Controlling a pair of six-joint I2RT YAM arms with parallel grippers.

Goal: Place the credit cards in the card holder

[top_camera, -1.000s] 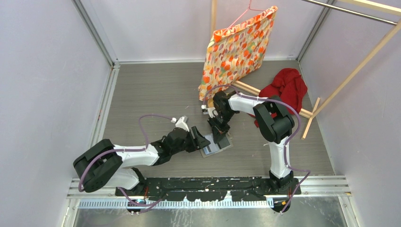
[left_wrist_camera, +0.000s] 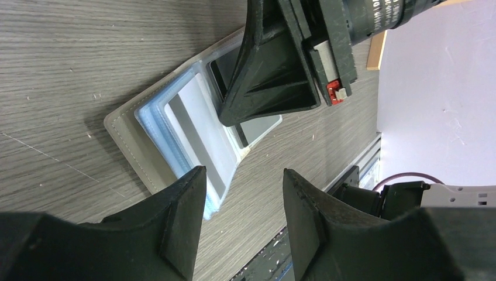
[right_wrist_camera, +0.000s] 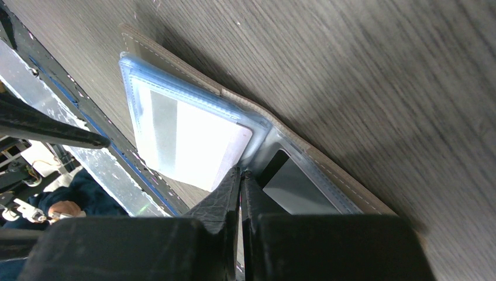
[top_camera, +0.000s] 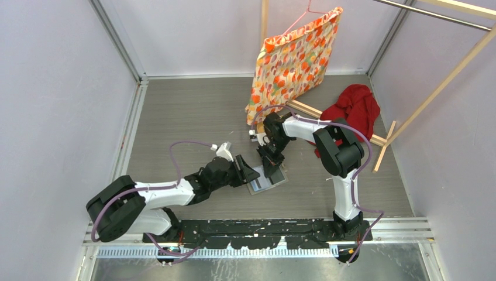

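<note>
The open card holder (top_camera: 279, 180) lies flat between the two arms in the top view, beige with clear sleeves. A white card with a grey stripe (right_wrist_camera: 202, 140) sits mostly inside the blue-edged sleeve, its inner edge showing beyond the plastic. Another card, grey and black (right_wrist_camera: 298, 190), lies under clear plastic on the holder's other half. My right gripper is shut, its tips down at the white card's inner edge; I cannot make out anything between them. My left gripper stands partly open just beside the holder's blue-edged side, its gap empty.
A red cloth (top_camera: 355, 108) and a wooden rack base lie at the back right. Patterned fabric (top_camera: 292, 64) hangs from a hanger behind the right arm. The floor (top_camera: 187, 111) at the back left is clear.
The left arm's elbow has shifted slightly to the left and toward the front. The right arm and the card holder look unmoved.
</note>
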